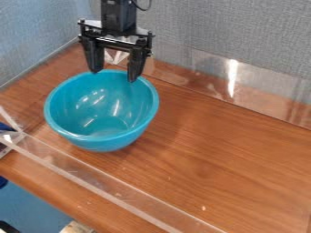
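A turquoise plastic bowl (102, 118) sits on the wooden table at the left of the camera view. Above its far rim my black gripper (115, 65) hangs open, fingers pointing down, with nothing seen held between them. Whether the fingertips touch the rim is hard to tell.
The wooden table (225, 159) is bare to the right of the bowl. Clear panels run along its front and back, with grey speckled walls behind. A small dark blue object (6, 127) shows at the left edge, partly out of view.
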